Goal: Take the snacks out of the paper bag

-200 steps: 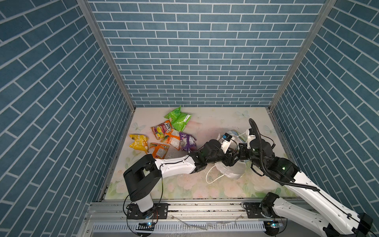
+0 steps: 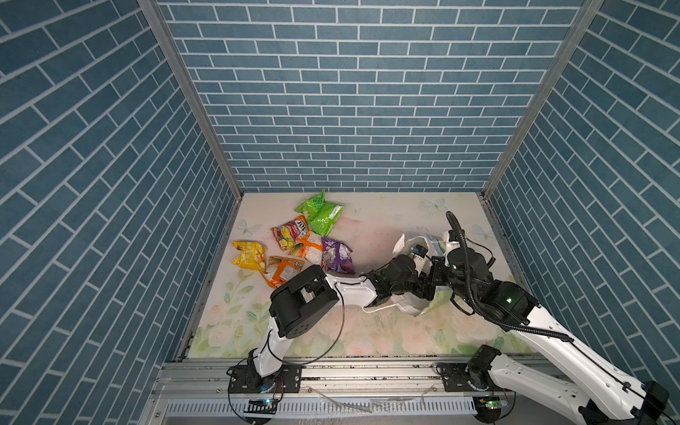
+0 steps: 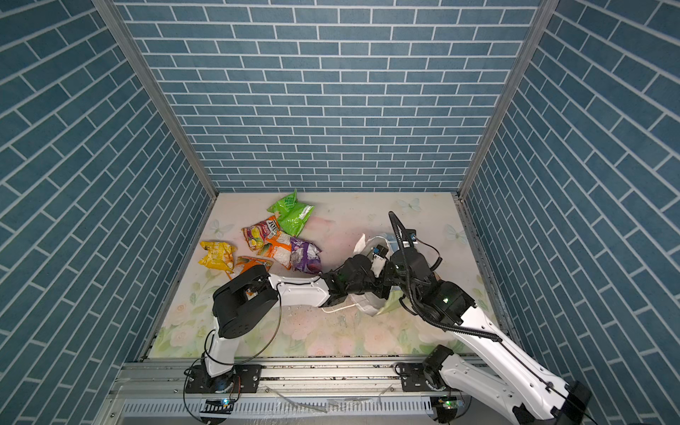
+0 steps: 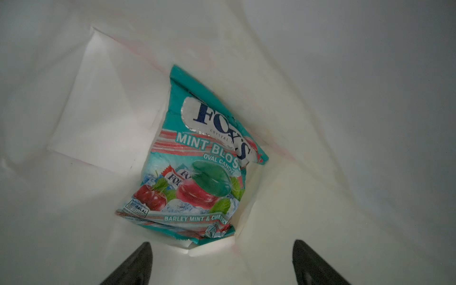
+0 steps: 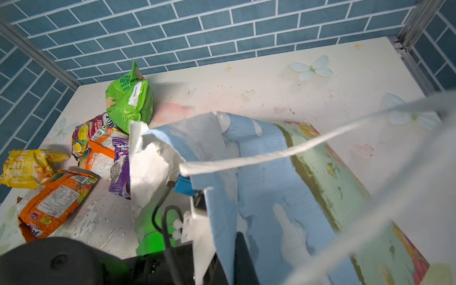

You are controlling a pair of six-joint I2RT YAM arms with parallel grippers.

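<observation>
A paper bag (image 5: 285, 199) lies on the right of the table, opening toward my arms. Inside it, in the left wrist view, a teal FOX'S mint candy packet (image 4: 194, 166) lies on the white lining. My left gripper is inside the bag facing the packet, fingers apart with nothing between them. My right gripper is at the bag's rim, shut; whether paper is pinched in it is hard to tell.
Several snack packets lie left of the bag, including a yellow one (image 2: 248, 255), a green one (image 2: 326, 216) and a purple one (image 2: 338, 256). The back right of the table (image 2: 446, 205) is clear.
My left arm has moved rightward, its wrist deeper into the bag, and the bag's near rim and handle have shifted slightly. The right arm looks nearly still.
</observation>
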